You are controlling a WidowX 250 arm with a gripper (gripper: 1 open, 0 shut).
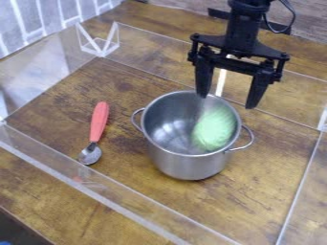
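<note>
A steel pot (181, 153) with two side handles stands in the middle of the wooden table. Inside it lies a pale green oblong object (213, 128), blurred at its upper end. My black gripper (228, 80) is open above the pot's rear rim, with nothing held between its fingers. A pale upright strip shows behind it, between the fingers.
A spoon with a red handle (98, 122) lies left of the pot. Clear panels line the left, front and right edges. Bare wood (76, 201) shows at the front left and right of the pot.
</note>
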